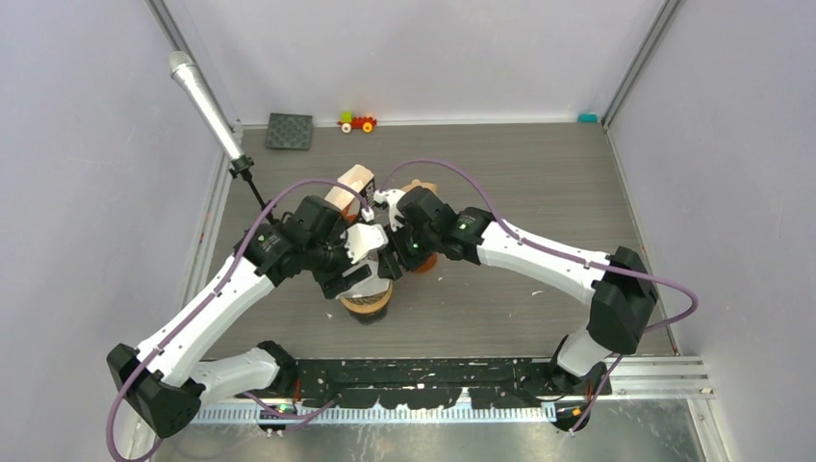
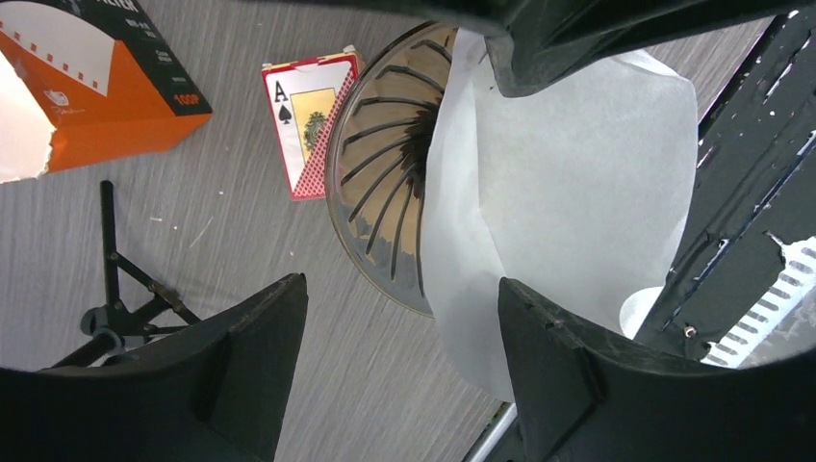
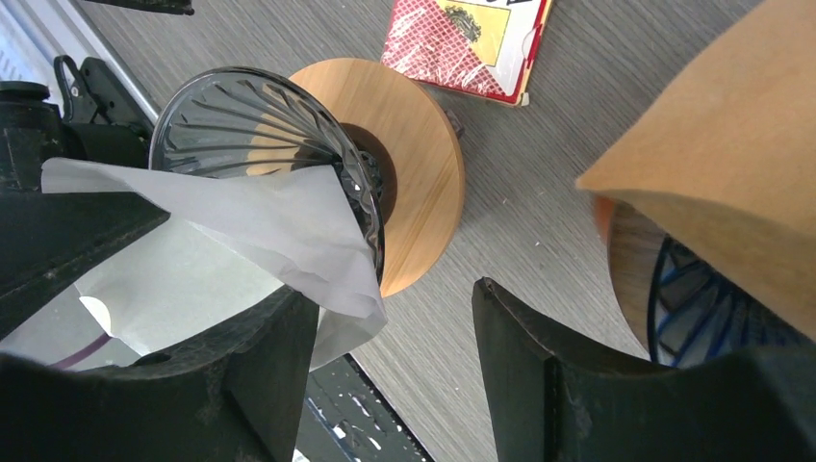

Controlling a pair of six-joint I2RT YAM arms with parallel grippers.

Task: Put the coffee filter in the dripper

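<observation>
A white paper coffee filter [image 2: 587, 173] leans over the clear ribbed dripper [image 2: 385, 173], covering part of its mouth, with much of the paper outside the rim. In the right wrist view the filter [image 3: 279, 217] slants across the dripper [image 3: 241, 125], which has a wooden collar. My left gripper is open over the dripper; one of its fingers [image 2: 558, 375] overlaps the paper, but contact is unclear. My right gripper stands open beside the dripper, one finger [image 3: 260, 356] against or just in front of the paper's edge. Both grippers crowd together in the top view, partly hiding the filter.
An orange and black box [image 2: 115, 87] and a card pack [image 2: 310, 125] lie close by. Brown paper [image 3: 722, 144] rises over a second, blue-ribbed dripper [image 3: 722, 303] on the right wrist view's right side. The table's right half [image 1: 539, 308] is mostly clear.
</observation>
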